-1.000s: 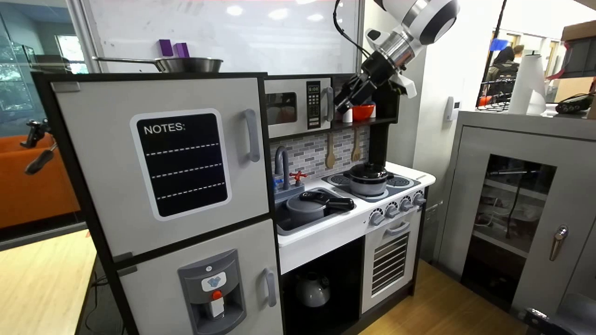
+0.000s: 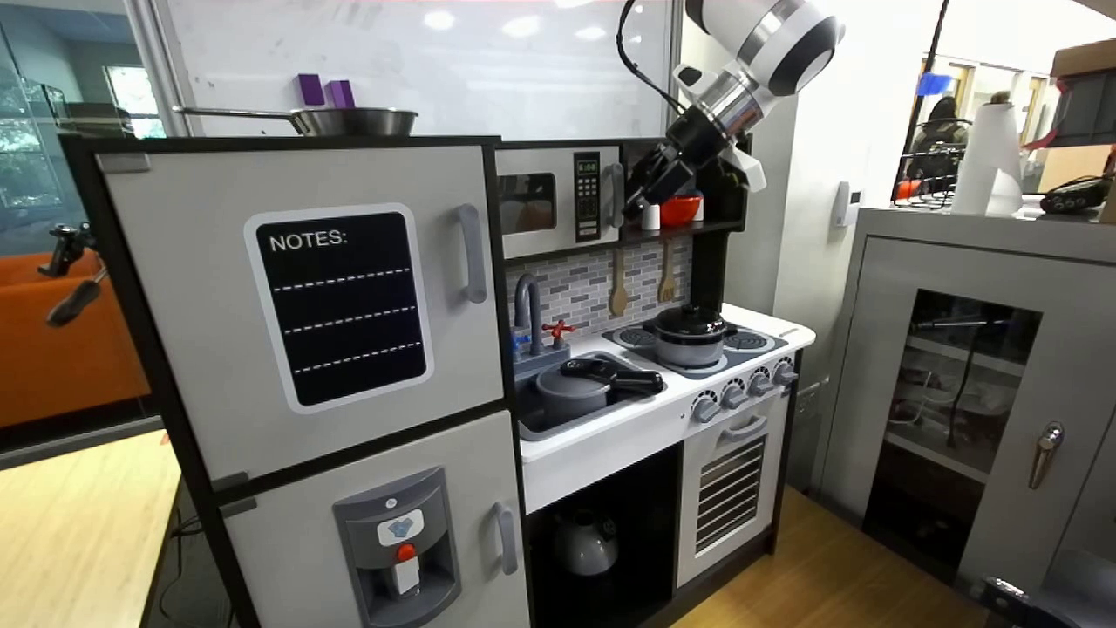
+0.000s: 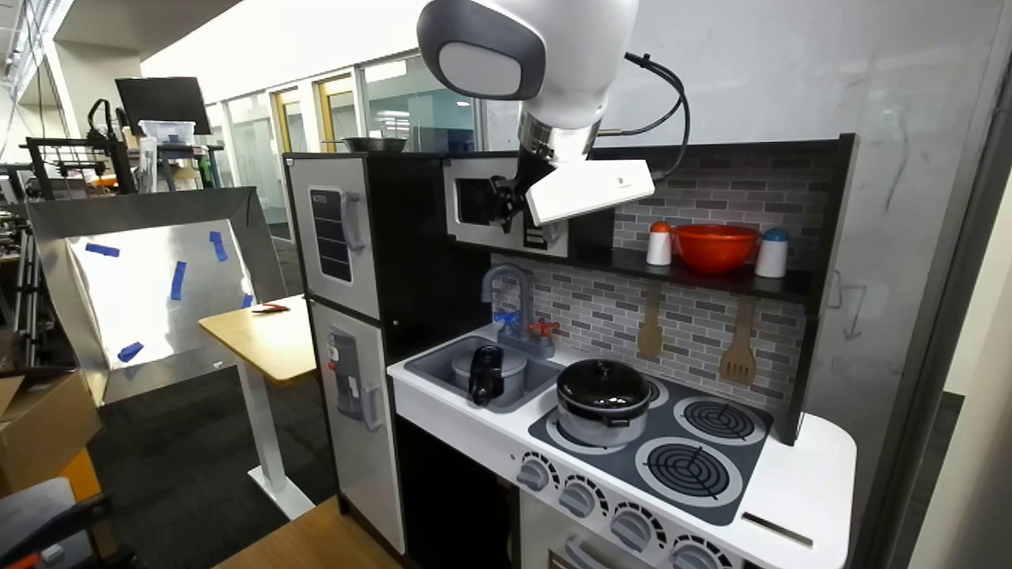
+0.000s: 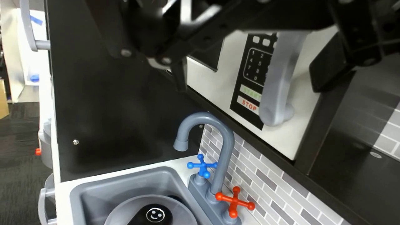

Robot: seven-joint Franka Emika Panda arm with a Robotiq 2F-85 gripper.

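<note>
The toy microwave (image 2: 549,204) is closed, with a keypad and an upright grey handle (image 4: 278,82) at the right of its door. In the wrist view my gripper is open, one finger (image 4: 180,77) left of the handle and the other finger (image 4: 327,69) to its right. The handle shows between them, and neither finger visibly touches it. From the first exterior view, my gripper (image 2: 638,197) is just in front of the microwave's right side. The second exterior view has my gripper (image 3: 504,204) partly hidden behind the white wrist camera housing (image 3: 588,190).
A shelf (image 3: 640,262) right of the microwave carries a red bowl (image 3: 713,248) and two shakers. Below stand the faucet (image 4: 225,150), a grey pan (image 3: 507,374) with a black handle in the sink and a lidded pot (image 3: 603,408) on the stove. The fridge (image 2: 303,173) rises at the left.
My arm has shifted slightly to the left in the first exterior view and its wrist has turned a little. The microwave door and the kitchen items have not moved.
</note>
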